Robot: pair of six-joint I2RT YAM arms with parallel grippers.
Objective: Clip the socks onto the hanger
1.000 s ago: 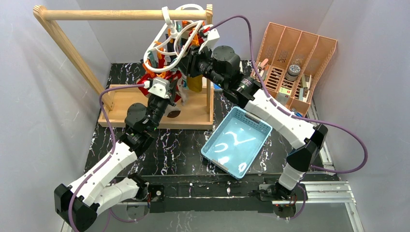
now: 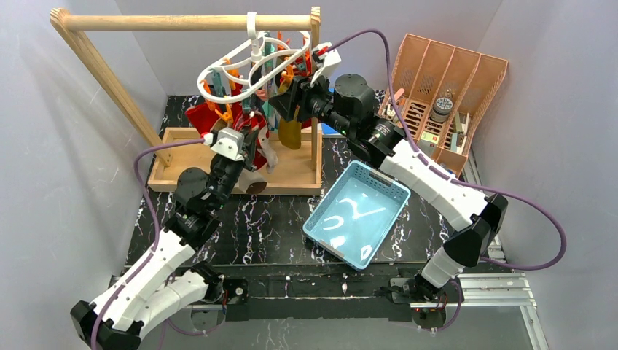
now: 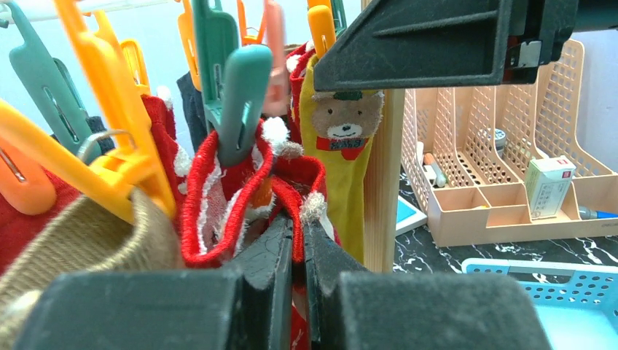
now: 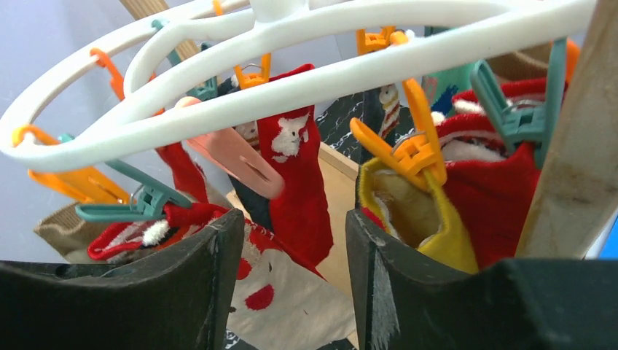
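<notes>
The white round hanger (image 2: 255, 93) hangs from the wooden rack, with socks and orange, teal and pink clips under it. In the left wrist view, my left gripper is shut, the red cuff of a grey sock with red dots pinched between its fingertips. A teal clip (image 4: 149, 203) sits on a red cuff just above the fingertips. My right gripper stands part open below the hanger ring, nothing held between its fingers. Just above its tips dangles a pink clip (image 4: 240, 157). An orange clip (image 4: 412, 149) bites the yellow sock (image 4: 452, 233) beside the right finger.
The rack's right post (image 2: 316, 131) stands close to my right gripper. An empty blue basket (image 2: 357, 213) lies on the dark marbled table, with a peach organizer (image 2: 452, 80) at the back right.
The hanger has turned, its ring swinging to the left. My left gripper has shifted left and slightly toward the front. The right arm moved slightly rightward.
</notes>
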